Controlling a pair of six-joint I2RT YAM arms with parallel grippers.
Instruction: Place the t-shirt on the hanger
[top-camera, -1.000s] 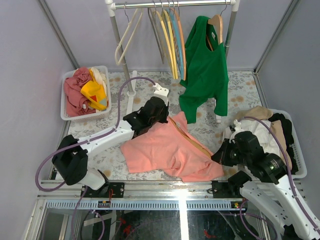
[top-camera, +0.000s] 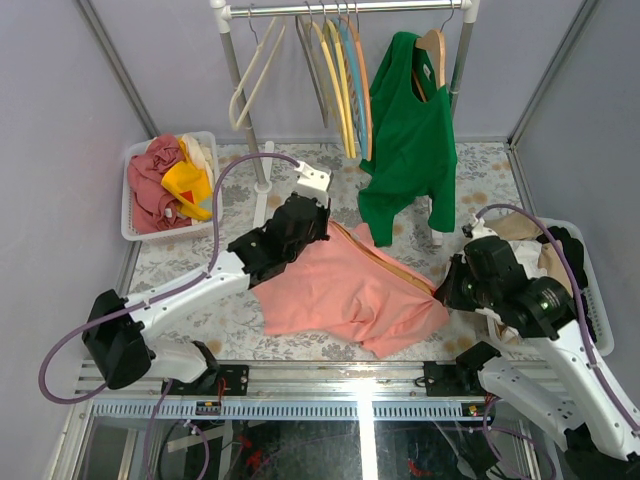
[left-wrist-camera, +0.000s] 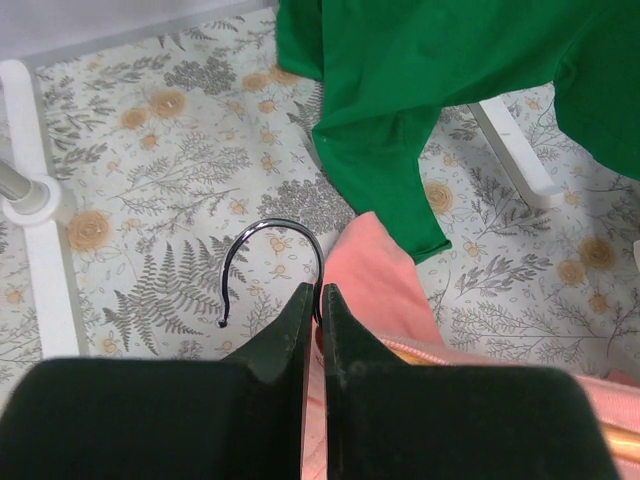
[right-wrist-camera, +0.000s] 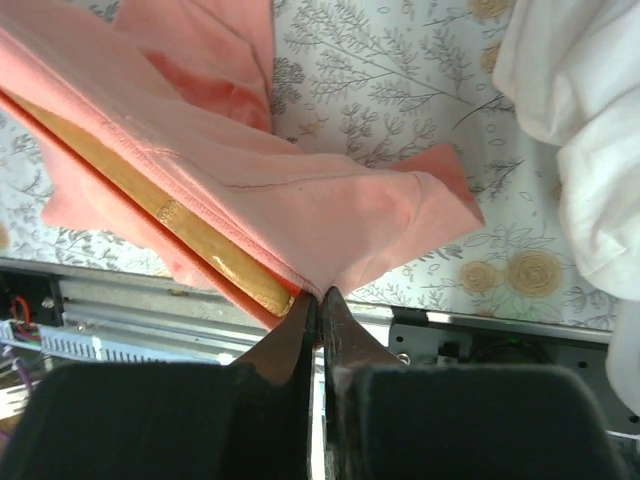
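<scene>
The salmon t-shirt (top-camera: 350, 290) lies spread on the patterned surface. Along its neckline runs a wooden hanger (right-wrist-camera: 215, 250), its bar showing within the opening. In the left wrist view the hanger's metal hook (left-wrist-camera: 272, 222) stands up from my left gripper, which is shut on the base of that hook. At the other end of the neckline, my right gripper is shut on the pink fabric beside the hanger's end; the cloth gathers into its fingertips. How far that hanger end sits inside the shirt is partly hidden.
A green garment (top-camera: 415, 130) on a wooden hanger hangs from the rack bar (top-camera: 370, 7), beside several empty hangers (top-camera: 345, 90). Clothes baskets stand at left (top-camera: 207, 228) and right (top-camera: 600, 310). Patterned surface is free left of the shirt.
My left gripper has shifted slightly left with the hook. The right gripper has moved right and a little toward the rack, drawing the shirt's near-right edge along.
</scene>
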